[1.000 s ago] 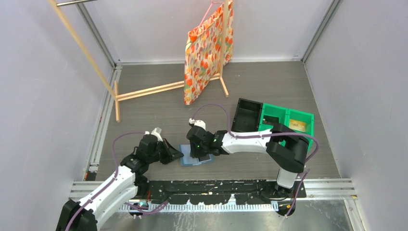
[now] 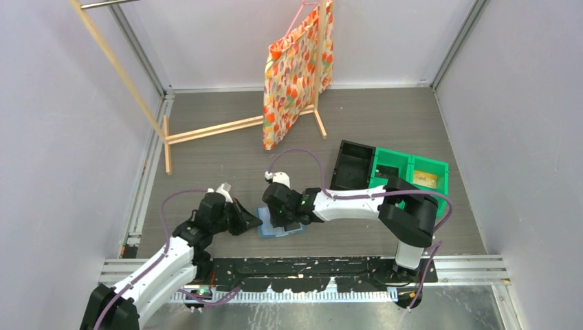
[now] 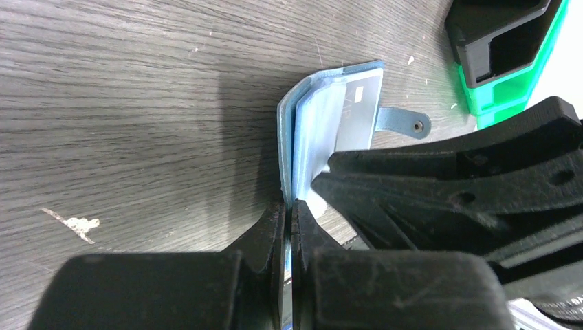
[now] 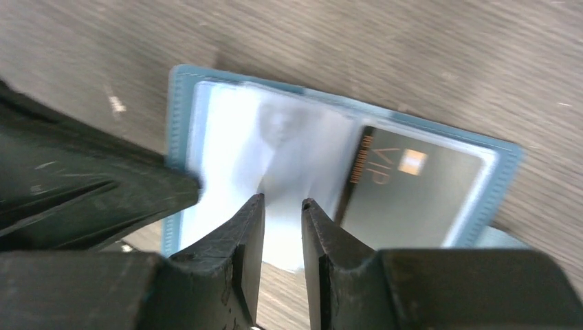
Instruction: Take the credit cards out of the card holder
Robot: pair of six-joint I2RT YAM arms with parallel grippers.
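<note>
An open blue card holder (image 2: pixel 270 232) lies on the table between the two arms. In the right wrist view its clear sleeves face up, and a dark grey card (image 4: pixel 419 189) with a chip sits in the right-hand part. My left gripper is shut on the holder's thin blue left edge, pinching it between its fingertips. Above the pale left sleeve (image 4: pixel 230 137), my right gripper is part open, and no card shows between its fingertips. Whether those tips touch the sleeve I cannot tell.
To the right stands a bin with a black compartment (image 2: pixel 353 165) and green ones (image 2: pixel 431 166); a yellowish card (image 2: pixel 425 179) lies in the far green one. A patterned cloth (image 2: pixel 295 75) hangs from a wooden rack at the back. Mid-table is clear.
The right gripper's body has shifted slightly left over the holder, its arm moving left a little, while its fingertips have stayed nearly in place. My left arm and the holder look unmoved.
</note>
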